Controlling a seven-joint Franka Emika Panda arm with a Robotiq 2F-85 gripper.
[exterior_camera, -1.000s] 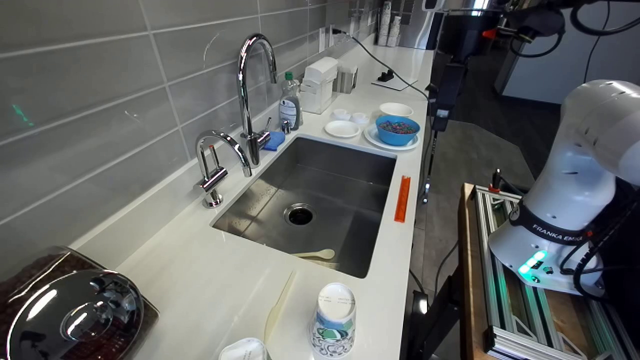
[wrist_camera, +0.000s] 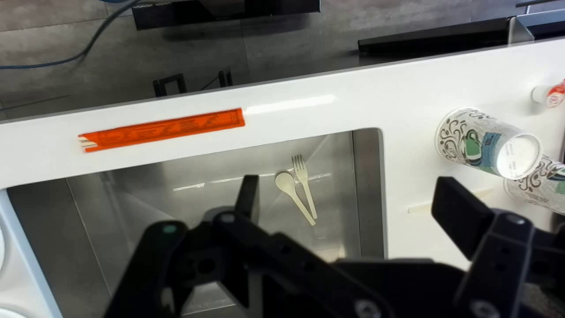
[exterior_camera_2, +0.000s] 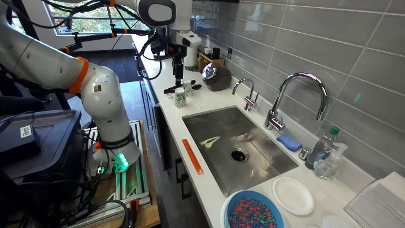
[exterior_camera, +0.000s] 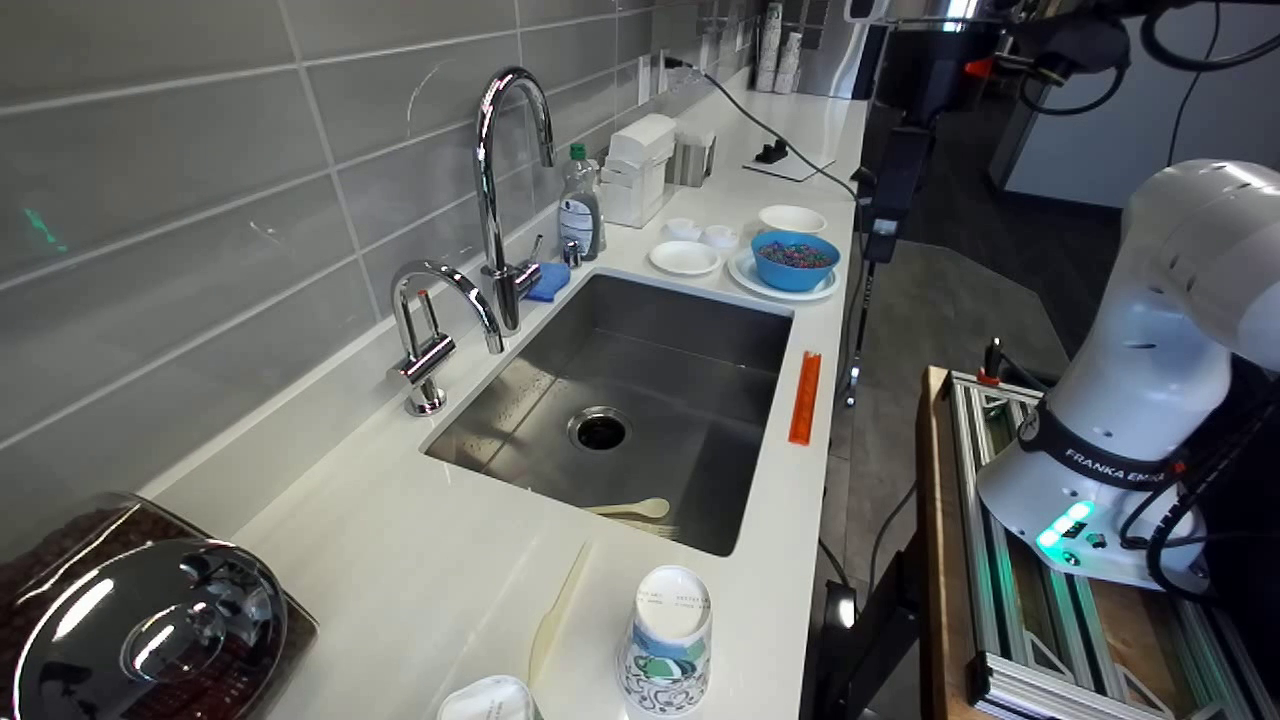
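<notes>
My gripper is open in the wrist view, its two black fingers wide apart with nothing held between them. Beyond that gap, a pale spoon [wrist_camera: 286, 183] and fork [wrist_camera: 300, 168] lie side by side on the floor of the steel sink [exterior_camera_2: 197, 121]. An orange chopstick packet [wrist_camera: 169, 130] rests on the counter along the sink's front edge. Two upside-down patterned paper cups stand past the sink's end, the nearer cup [exterior_camera_2: 180, 98] close to the counter's front. Beside them a pale knife [exterior_camera: 558, 614] lies flat. Exterior view 1 does include my gripper, at the upper right.
Two chrome faucets, one a tall faucet [exterior_camera_2: 284, 95], rise behind the sink. At its other end are a blue bowl [exterior_camera: 794, 274] of coloured bits and a white plate [exterior_camera: 685, 257]. A blue sponge [exterior_camera_2: 289, 142] and soap bottle [exterior_camera_2: 322, 150] stand by the wall.
</notes>
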